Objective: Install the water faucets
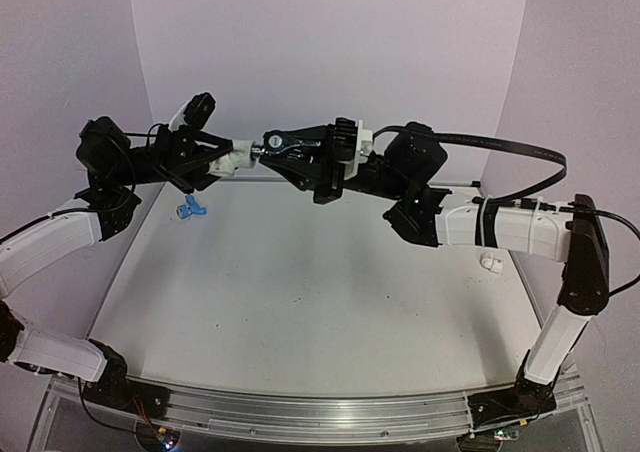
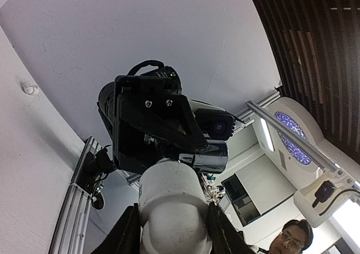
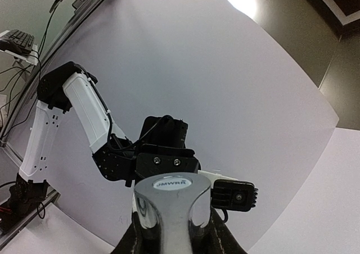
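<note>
High over the table's back edge, my two grippers face each other in the top view. A white pipe fitting [image 1: 237, 159] is gripped by my left gripper [image 1: 222, 160]; its rounded body [image 2: 174, 195] fills the space between the black fingers in the left wrist view. My right gripper [image 1: 292, 160] is shut on a chrome faucet [image 1: 290, 144], whose shiny handle [image 3: 173, 206] stands between the fingers in the right wrist view. The faucet's metal end meets the fitting's mouth, roughly in line. How deep it sits inside cannot be told.
A blue fitting [image 1: 190, 207] lies at the table's back left. Another small white fitting [image 1: 491, 262] rests near the right edge. Most of the white tabletop [image 1: 320, 292] is bare, and walls close off the back and sides.
</note>
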